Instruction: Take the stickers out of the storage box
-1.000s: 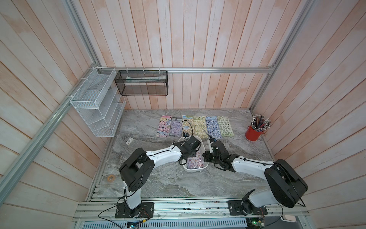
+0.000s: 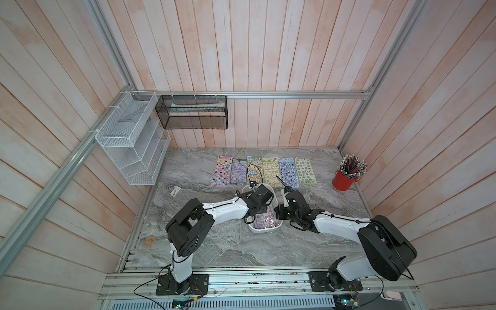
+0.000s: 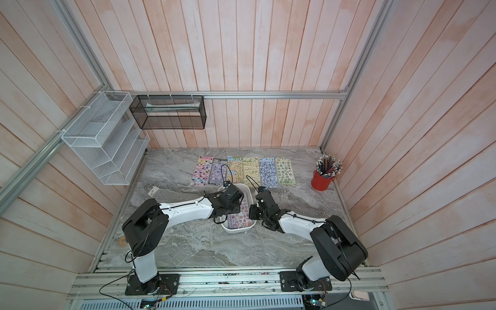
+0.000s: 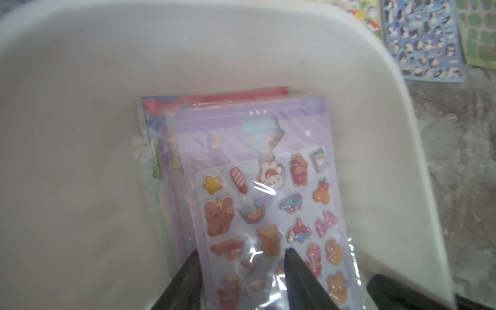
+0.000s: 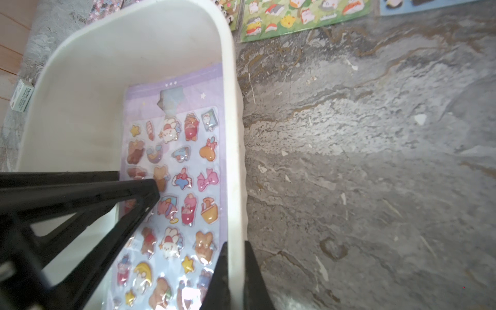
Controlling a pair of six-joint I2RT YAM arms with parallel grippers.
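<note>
The white storage box (image 5: 77,108) stands on the marbled table under both arms. In it lies a stack of sticker sheets, topped by a purple-edged sticker sheet (image 4: 304,124) with animal stickers; more sheets peek out at its left edge. My left gripper is over this sheet, its fingers apart; whether the tips touch the sheet I cannot tell. The box's right rim sits between the fingers of my right gripper, which is shut on it. Across the table's back lies a row of sticker sheets, among them a blue sticker sheet (image 2: 289,172).
A red bucket (image 2: 342,180) of pens stands at the back right. White wire shelves (image 2: 135,144) and a black mesh basket (image 2: 192,119) hang at the left and back. A tape roll (image 2: 149,241) lies at the left. A small white packet is on the table left of the box.
My left arm has shifted slightly to the right over the box. The right arm and the box show no clear movement.
</note>
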